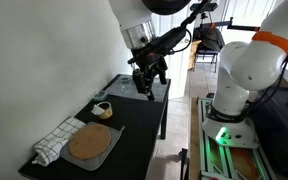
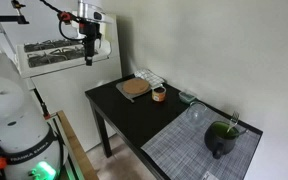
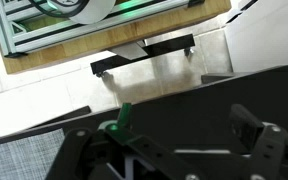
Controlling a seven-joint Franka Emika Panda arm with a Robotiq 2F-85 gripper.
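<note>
My gripper stands open, its two dark fingers wide apart and nothing between them. In the second exterior view the gripper [image 2: 88, 52] hangs high above the far left end of the black table [image 2: 134, 118], clear of everything on it. A round brown board [image 1: 90, 141] lies on a tray, with a checked cloth [image 1: 58, 141] beside it. Close by stands a yellowish cup [image 2: 159, 94]. Further along the table are a clear glass container [image 2: 196, 114] and a dark green pot [image 2: 220, 138] with a utensil sticking out.
A grey woven mat [image 2: 172, 146] lies under the pot and glass. The tabletop [image 3: 189, 108] beneath the gripper is bare near its edge. Beyond that edge come floor tiles [image 3: 59, 85] and the robot's wood-edged base [image 3: 109, 38]. A white stove [image 2: 59, 65] stands behind the arm.
</note>
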